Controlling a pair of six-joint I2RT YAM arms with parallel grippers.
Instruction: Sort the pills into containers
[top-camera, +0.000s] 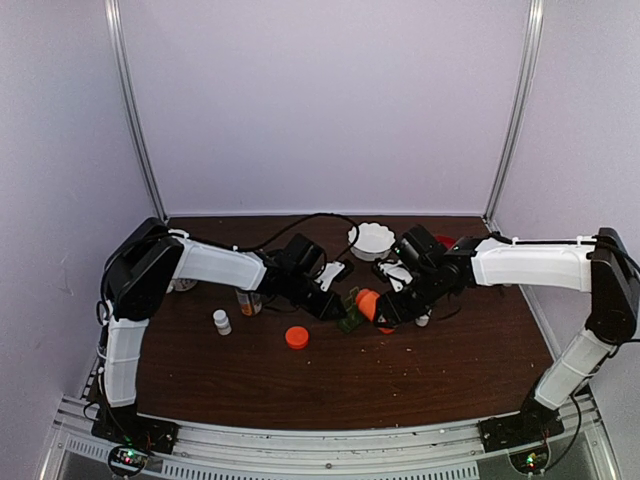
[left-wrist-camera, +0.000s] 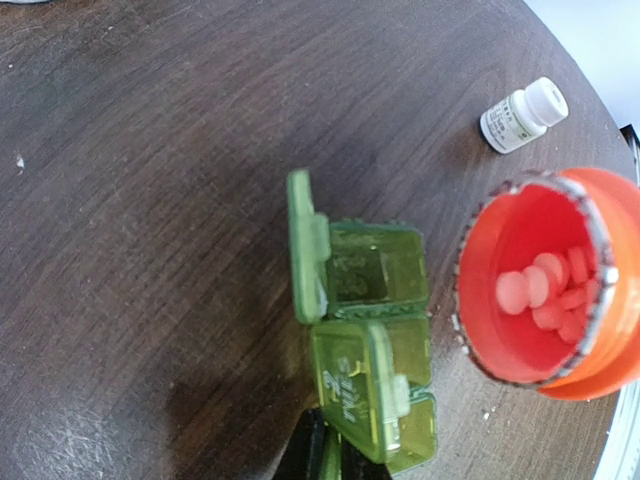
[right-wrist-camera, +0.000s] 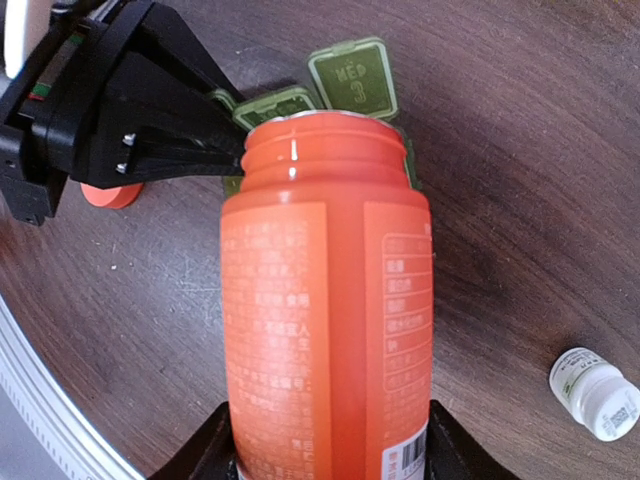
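Note:
My left gripper is shut on a green see-through pill box (left-wrist-camera: 375, 270), low in the left wrist view. One lid (left-wrist-camera: 303, 245) stands up beside its compartment, where I make out no pill; another lid (left-wrist-camera: 350, 385) is tilted up. My right gripper is shut on an orange bottle (right-wrist-camera: 325, 320). The bottle is uncapped and tipped, its mouth facing the box but a little apart from it. Inside the mouth lie several pink-looking pills (left-wrist-camera: 545, 290). From above, the two grippers hide parts of box and bottle.
An orange cap (top-camera: 297, 338) lies on the table near the left gripper. A small white bottle (top-camera: 222, 322) and a clear bottle (top-camera: 249, 302) stand to the left. Another white bottle (left-wrist-camera: 520, 115) is near the right gripper. A white bowl (top-camera: 371, 241) sits behind. The front table is free.

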